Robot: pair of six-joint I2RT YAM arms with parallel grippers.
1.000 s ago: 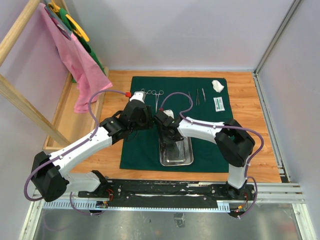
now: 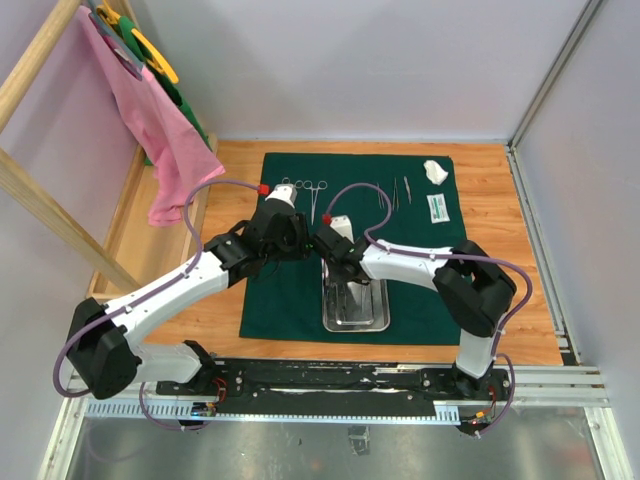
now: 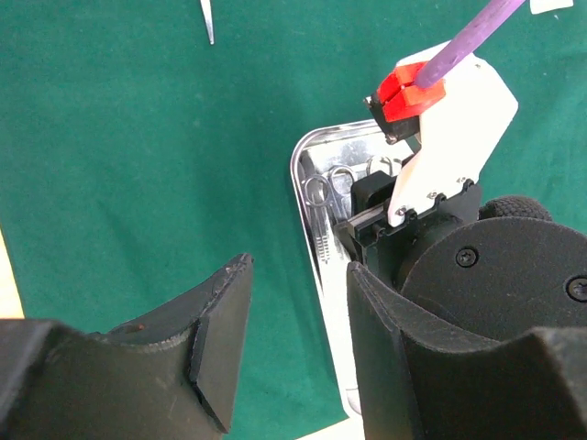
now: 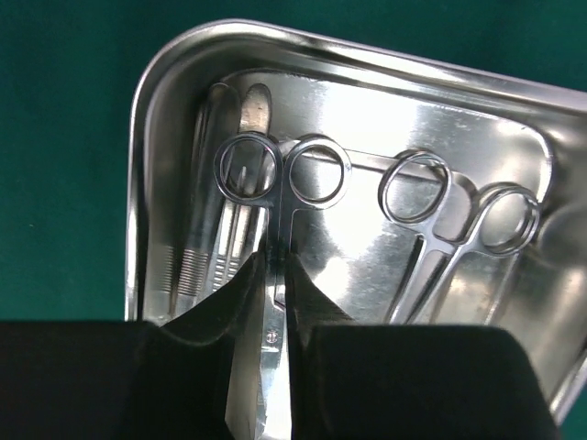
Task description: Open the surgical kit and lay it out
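A steel tray [image 2: 356, 322] lies on the green drape, holding scissor-like instruments [image 4: 315, 197] and flat handled ones [image 4: 206, 211]. My right gripper is over the tray, its fingertips close together at a ringed instrument's shank; whether they grip it is unclear. My left gripper hangs open just left of the tray, nothing between its fingers. Laid out along the drape's back are ringed clamps [image 2: 314, 190], several slim instruments [image 2: 396, 195], a white gauze [image 2: 435, 172] and a packet [image 2: 438, 208].
A wooden rack [image 2: 40, 210] with pink and green cloths stands at left. The drape [image 2: 270, 320] is bare at front left and right of the tray. The two arms are very close at the middle.
Both grippers have shifted slightly right in the top view, and the tray appears moved slightly right as well. The laid-out instruments are unchanged.
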